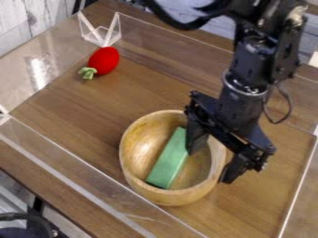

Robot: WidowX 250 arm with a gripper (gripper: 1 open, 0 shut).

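Note:
My black gripper (pixel 218 141) hangs open over the right part of a wooden bowl (pixel 152 186), its fingers spread either side of the right rim. Inside the bowl lies a green block (pixel 166 164), partly beside the near finger. Nothing shows held between the fingers.
A red tomato-like object (pixel 104 60) with a green top lies at the upper left, near a white wire-like item (pixel 99 30). The wooden table (pixel 87 112) is clear left of the bowl and at the far right.

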